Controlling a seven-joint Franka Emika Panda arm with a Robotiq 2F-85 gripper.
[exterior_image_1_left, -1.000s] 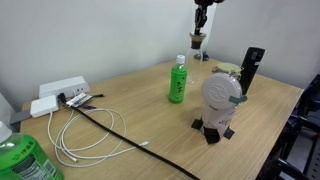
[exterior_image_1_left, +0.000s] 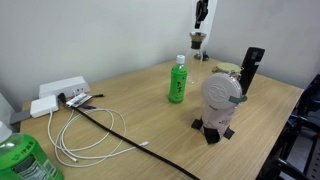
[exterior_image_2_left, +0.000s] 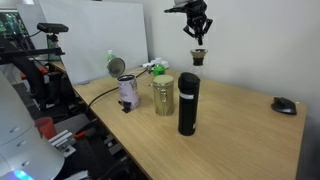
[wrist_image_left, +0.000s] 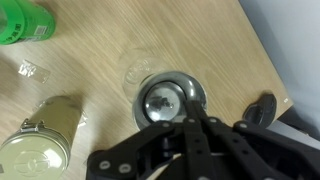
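Note:
A metal cup (exterior_image_1_left: 197, 40), seen from above as a round, shiny opening (wrist_image_left: 163, 100) in the wrist view, stands toward the back of the table. Clear glass (wrist_image_left: 140, 65) shows beside it from above; how the two meet is hard to tell. Over the cup is my gripper (exterior_image_1_left: 198, 27), shut, with a small gap between its tips and the cup's rim and nothing visible between its fingers. Exterior view 2 shows the cup (exterior_image_2_left: 197, 56) beneath the gripper too. In the wrist view, the dark gripper parts cover the cup's lower edge.
Around the cup stand a green bottle (exterior_image_1_left: 178, 80), a clamp-lid jar (exterior_image_2_left: 163, 95), a tall black canister (exterior_image_2_left: 188, 105) and a pale canister (exterior_image_2_left: 137, 92). A small black object (exterior_image_2_left: 285, 105) lies near the wall. White cables (exterior_image_1_left: 75, 140) spread at left. The table's right side is mostly clear.
My gripper has risen from close against the cup to a little above it. The cup appears to have stayed where it was; other objects have not moved.

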